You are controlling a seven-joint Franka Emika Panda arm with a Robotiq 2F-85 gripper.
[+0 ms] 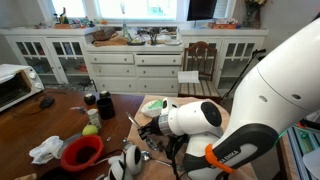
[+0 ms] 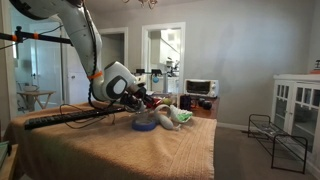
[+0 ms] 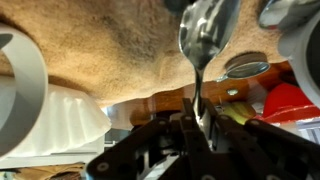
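In the wrist view, a shiny metal spoon (image 3: 208, 32) reaches up from my gripper, its bowl pointing away from me. My gripper is shut on the spoon's handle. Beyond it lies the tan cloth covering the table (image 3: 100, 50). A second metal utensil with a rounded head (image 3: 245, 68) rests to the right of the held spoon. From the first exterior view, my gripper (image 1: 143, 130) is low over the table, its fingers small and partly lost among the things there.
A red bowl (image 1: 82, 153), white crumpled cloth (image 1: 46, 150), green fruit (image 1: 90, 130) and dark jars (image 1: 105, 105) stand left of the arm. A pale green dish (image 1: 152, 106) lies behind it. Another view has a round blue object (image 2: 143, 125) near the gripper. The cloth's front (image 2: 110, 155) is clear.
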